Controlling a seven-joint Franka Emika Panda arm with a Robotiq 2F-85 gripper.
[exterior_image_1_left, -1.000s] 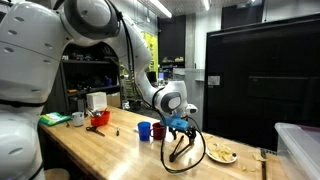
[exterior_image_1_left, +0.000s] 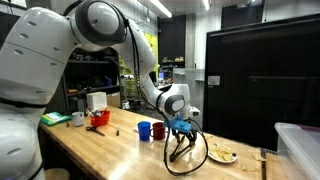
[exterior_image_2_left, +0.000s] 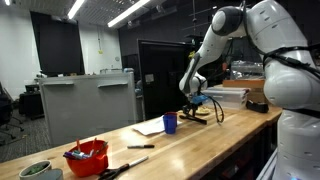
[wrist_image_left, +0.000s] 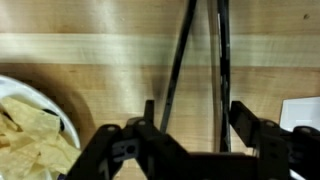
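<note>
Low over the right part of the wooden table hangs my gripper (exterior_image_1_left: 180, 137). Two long, thin black arms of a tongs-like utensil (wrist_image_left: 178, 65) run up from between the gripper's (wrist_image_left: 197, 122) fingers in the wrist view. The fingers are shut on this utensil, with its two arms spread apart. From the side, the dark utensil (exterior_image_2_left: 194, 118) slants just above or on the tabletop; contact cannot be told. A white plate (exterior_image_1_left: 222, 158) of yellowish chips (wrist_image_left: 38, 145) lies beside the gripper, at the lower left of the wrist view.
Near the gripper stand a blue cup (exterior_image_2_left: 169, 124) and a red cup (exterior_image_1_left: 158, 131). Farther off is a red basket (exterior_image_2_left: 86, 160) with items in it. A dark-handled tool (exterior_image_2_left: 124, 166) lies on the table. Free surface remains at the table's front.
The gripper and wrist have shifted slightly down and to the right with the black utensil. Cups, plate and basket have stayed in place.
</note>
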